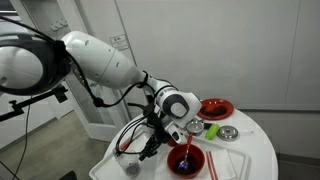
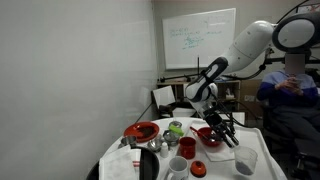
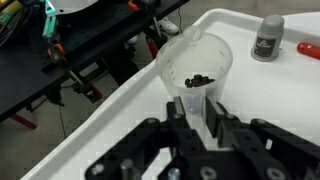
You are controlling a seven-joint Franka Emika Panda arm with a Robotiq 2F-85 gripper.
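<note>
A clear cup (image 3: 200,55) with a few dark bits at its bottom stands out in the wrist view, right at the fingertips of my gripper. The fingers appear closed on its near wall, though the exact contact is hard to make out. In exterior view 2 the cup (image 2: 245,160) shows at the front right, just below my gripper (image 2: 229,138). Exterior view 1 has it small and faint near the front, below and left of my gripper (image 1: 147,151).
A red bowl (image 1: 185,160) lies right of the gripper, with a utensil in it. A grey-capped bottle (image 3: 268,38) stands beyond the cup. Farther back is a red plate (image 1: 215,109). A red mug (image 2: 188,147) and a white mug (image 2: 178,167) stand to the left.
</note>
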